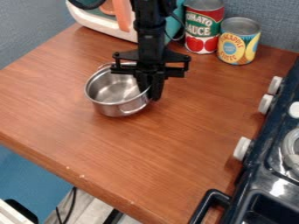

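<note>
A small steel pot (112,94) with wire handles sits on the wooden table (93,149). My black gripper (149,86) is low over the pot's right side, its fingers at the rim. Whether they are closed on the rim or handle is hidden.
A red tomato sauce can (202,26) and a yellow can (239,42) stand at the back right, beside a white appliance (98,22). A black toy stove (271,166) fills the right edge. The table's middle and front are clear.
</note>
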